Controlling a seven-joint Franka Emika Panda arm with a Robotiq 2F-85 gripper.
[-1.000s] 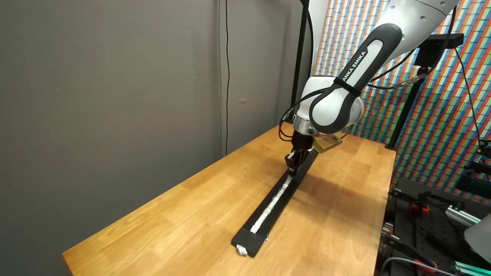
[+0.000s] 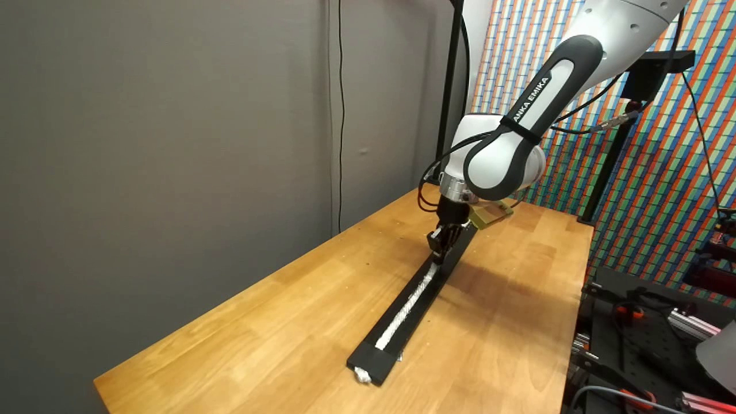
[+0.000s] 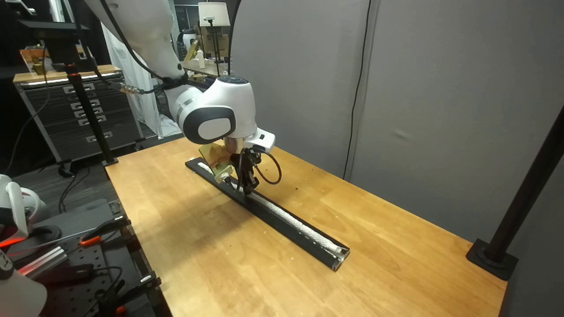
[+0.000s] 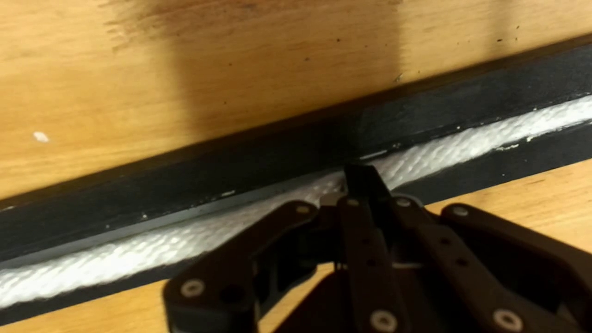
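Note:
A white braided rope (image 4: 133,252) runs lengthwise along the slot of a long black channel (image 4: 233,161) lying on the table. In the first exterior view the rope (image 2: 407,311) shows along the near half of the channel (image 2: 372,359), and a white end pokes out at the near tip. My gripper is shut, its fingertips together and pointing down at the rope near the channel's middle. Whether the tips press on the rope or pinch any of its strands is hidden. From the other side, the gripper (image 3: 247,189) stands over the slot too.
The wooden table (image 2: 276,331) is clear on both sides of the channel. Behind the table stands a grey partition (image 3: 449,105). A dark post (image 3: 502,232) rises at the table's corner, and a cart with tools (image 3: 79,264) stands alongside.

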